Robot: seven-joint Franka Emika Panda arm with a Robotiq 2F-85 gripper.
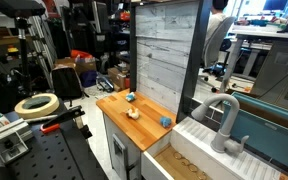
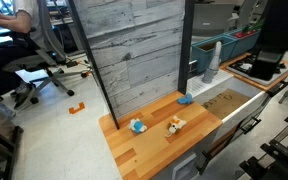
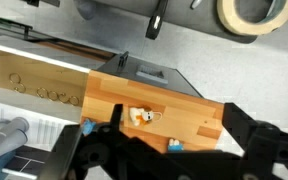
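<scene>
Three small objects lie apart on a wooden board. In the wrist view they are a blue piece (image 3: 87,126), a white and orange piece (image 3: 140,115) and a blue and white piece (image 3: 175,146). The board (image 1: 111,107) runs along a white plank panel in the first exterior view. My gripper hangs above the board, its dark fingers spread wide on either side with nothing seen between them. Beside the board, an open drawer (image 1: 189,168) shows its pale base; several small rings (image 3: 49,95) appear there in the wrist view.
A roll of tape (image 1: 37,106) sits on the dark table (image 1: 59,157). Beyond the drawer stand a white bottle-like object (image 1: 224,115) and a teal bin (image 1: 269,130). The plank panel (image 2: 139,65) and its dark posts rise behind the board.
</scene>
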